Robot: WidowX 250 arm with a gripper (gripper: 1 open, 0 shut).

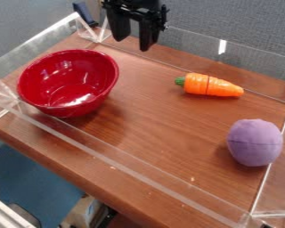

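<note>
My black gripper point(134, 30) hangs at the top centre of the camera view, above the back of the table, its two fingers apart with nothing visible between them. A red bowl point(68, 82) stands on the left of the wooden table point(145, 151). An orange toy carrot point(209, 85) with a green top lies at the back right. A purple plush ball point(255, 142) sits at the front right.
Clear plastic walls point(192, 44) border the table surface. The middle of the table, between bowl, carrot and ball, is bare.
</note>
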